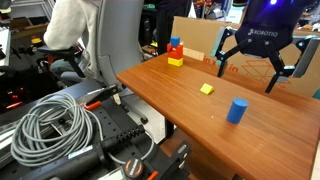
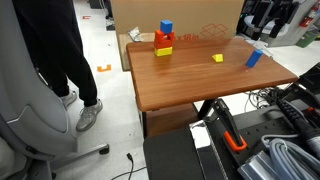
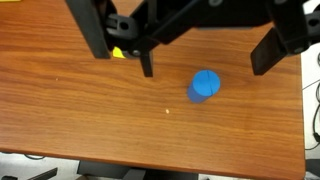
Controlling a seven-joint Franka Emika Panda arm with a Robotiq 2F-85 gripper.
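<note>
A blue cylinder [image 1: 236, 112] stands upright on the wooden table, near its right-hand part in exterior view 1. My gripper [image 1: 246, 80] hangs above it, open, with nothing between its fingers. Seen from the wrist, the cylinder's round top [image 3: 206, 80] lies between the two spread fingers, well below them and touching neither. A small yellow block [image 1: 207, 88] lies apart on the tabletop, to the left of the cylinder. Farther off is a stack [image 2: 164, 38] with blue on top, red in the middle and yellow at the bottom.
Bare wood of the table [image 1: 190, 105] surrounds the cylinder and the loose block. A cardboard panel [image 1: 240, 60] runs along the table's back edge. Coiled cable [image 1: 50, 130] and black frame parts are beside the table on the left.
</note>
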